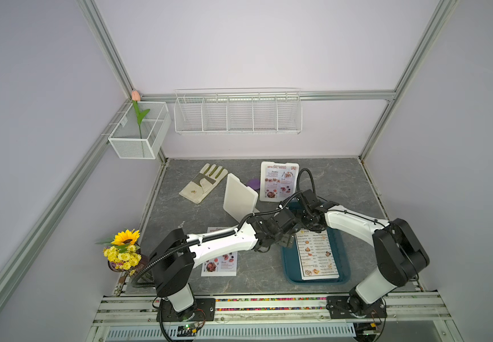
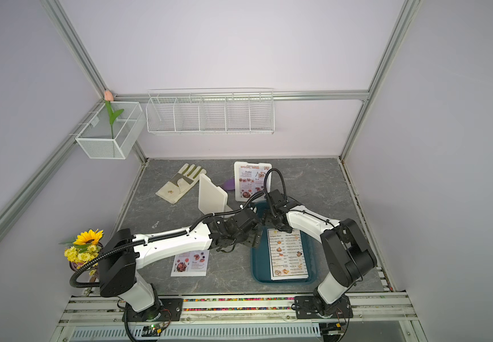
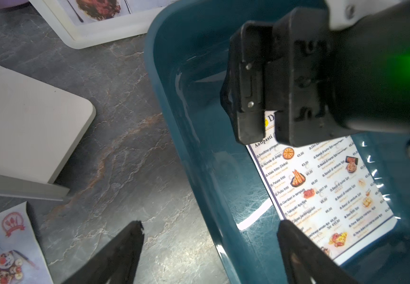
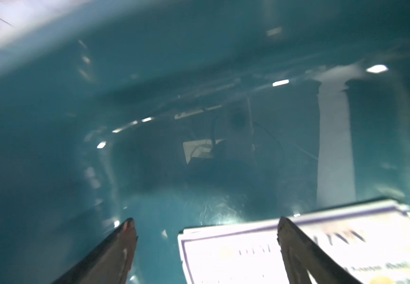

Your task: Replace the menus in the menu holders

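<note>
Menu sheets with food pictures lie stacked in the blue tray. My right gripper is open low over the tray, its fingers apart above the heading edge of the top sheet. My left gripper hangs over the tray's left rim with parted fingers, nothing held between them; the right gripper is close by. One white menu holder stands behind the tray and shows a special menu. Another holder is turned sideways, its front hidden. A loose menu lies partly under the left arm.
A work glove and a purple item lie at the back. Yellow flowers stand at the left edge. Wire baskets hang on the back wall. The counter at the right back is clear.
</note>
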